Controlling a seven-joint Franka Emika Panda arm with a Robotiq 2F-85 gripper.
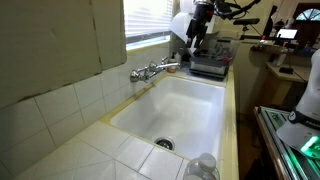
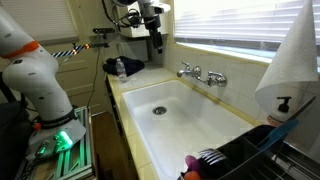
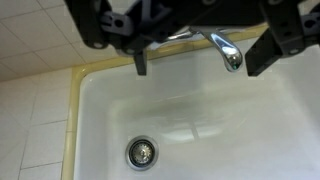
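Note:
My gripper (image 1: 194, 45) hangs high above the white sink (image 1: 182, 105), toward its rack end in exterior view 1. Its two dark fingers stand wide apart in the wrist view, with nothing held between them. Below the gripper lies the empty white basin (image 3: 200, 140), with its round metal drain (image 3: 142, 152) at lower left. The chrome faucet spout (image 3: 228, 52) shows beyond the gap between the fingers. In exterior view 2, the gripper (image 2: 156, 42) is at the top, well clear of the basin.
A dark dish rack (image 2: 268, 150) holding dishes stands at one end of the sink, near a white paper towel roll (image 2: 292, 65). A clear bottle (image 1: 203, 166) stands at the other end. The wall faucet (image 1: 154, 70) juts over the basin; the white tiles (image 1: 95, 153) are bare.

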